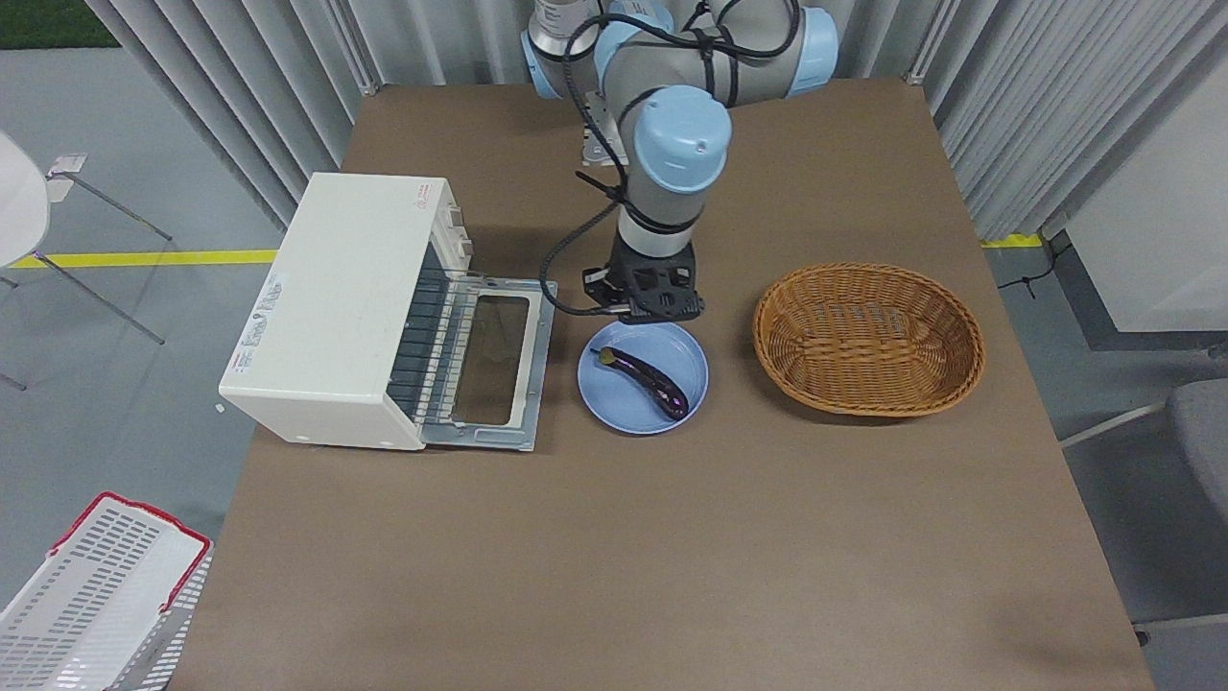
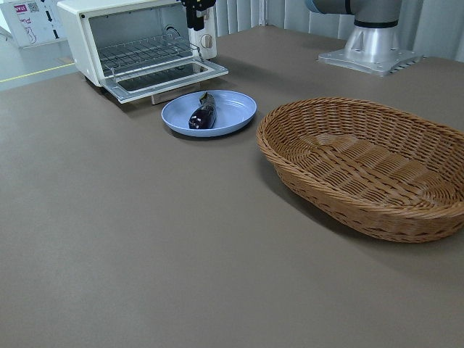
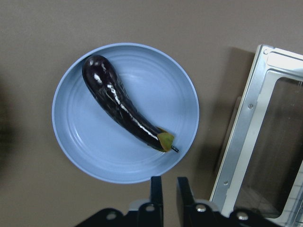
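A dark purple eggplant (image 1: 645,380) (image 2: 202,116) (image 3: 118,101) with a green stem lies on a light blue plate (image 1: 610,409) (image 2: 239,109) (image 3: 123,168). My gripper (image 1: 645,301) is above and just behind the plate, pointing down, with nothing visible in it; its two fingers show a narrow gap at the bottom of the wrist view. The white toaster oven (image 1: 322,276) (image 2: 101,14) stands left of the plate in the front view, its glass door (image 1: 524,392) (image 2: 167,83) (image 3: 236,151) lowered flat, its wire rack visible.
A wicker basket (image 1: 869,345) (image 2: 362,210) sits right of the plate in the front view. The front of the brown table (image 1: 691,553) is clear. A white slatted crate (image 1: 92,599) stands off the table at lower left.
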